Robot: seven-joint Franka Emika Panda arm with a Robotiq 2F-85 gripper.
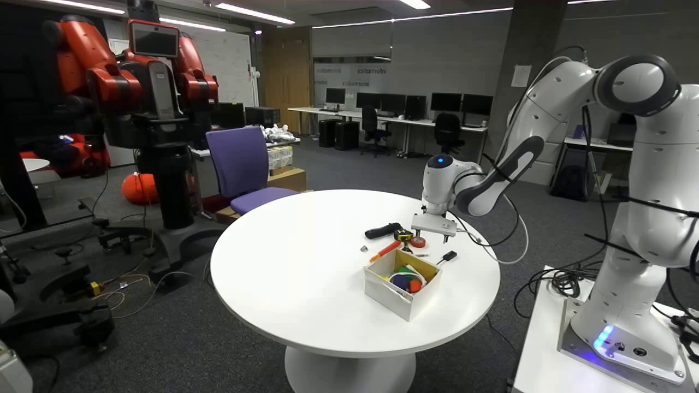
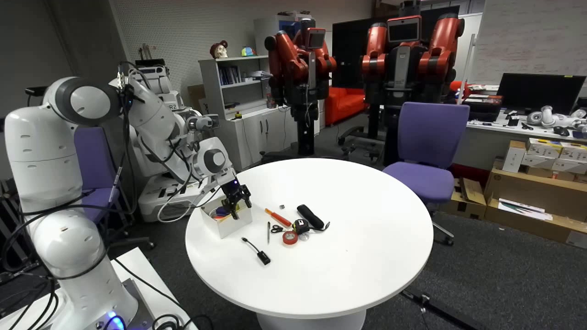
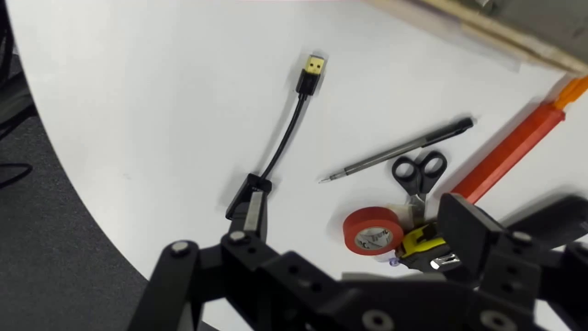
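Note:
My gripper is open above the white table point(image 1: 295, 262), its two fingers wide apart with nothing held between them. In the wrist view the left finger point(image 3: 256, 212) overlaps the body of a black USB adapter cable point(image 3: 284, 138); whether they touch cannot be told. A dark pen point(image 3: 408, 148), black-handled scissors point(image 3: 423, 172) and a roll of red tape point(image 3: 373, 231) lie beyond or between the fingers. A yellow and black tape measure point(image 3: 421, 241) is partly covered by the right finger. The open white box point(image 1: 389, 293) holds several coloured items.
An orange-red tool point(image 3: 510, 146) and a black case point(image 2: 311, 216) lie near the small items. A small metallic piece point(image 2: 282, 206) rests apart from them. Much of the round table is bare. A purple chair point(image 1: 242, 167) stands at its edge.

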